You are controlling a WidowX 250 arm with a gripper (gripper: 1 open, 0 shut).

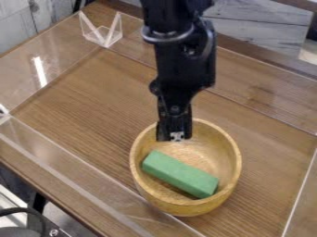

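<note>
My gripper (173,125), black, hangs from the top of the view over the back part of a tan round bowl (221,153), its fingertips at or just above the rim. Whether anything is between the fingers is hard to tell. A green rectangular block (180,174) lies in the front of the bowl, below and in front of the gripper.
Wooden tabletop (74,102) is clear to the left and right of the bowl. A clear plastic V-shaped object (102,28) stands at the back left. Pale boards border the back, and a black cable runs at the bottom left.
</note>
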